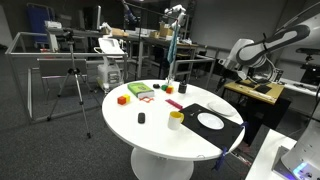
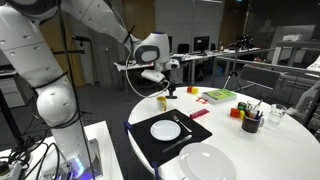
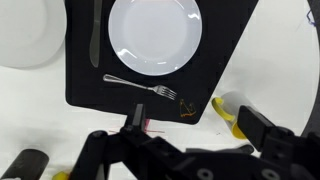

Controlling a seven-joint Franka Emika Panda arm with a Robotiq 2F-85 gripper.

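With its fingers apart and nothing between them, my gripper is open above the table. In exterior view 1 the arm reaches in from the right, the gripper well above the tabletop. Below it in the wrist view lies a black mat bearing a white plate, with a knife on one side and a fork on the other. A larger white plate is beside the knife. The yellow mug stands past the mat, partly hidden by my right finger in the wrist view.
On the round white table are a black pen cup, a green box, a red bar, coloured blocks and a small black object. Bare tabletop shows between the mug and the blocks.
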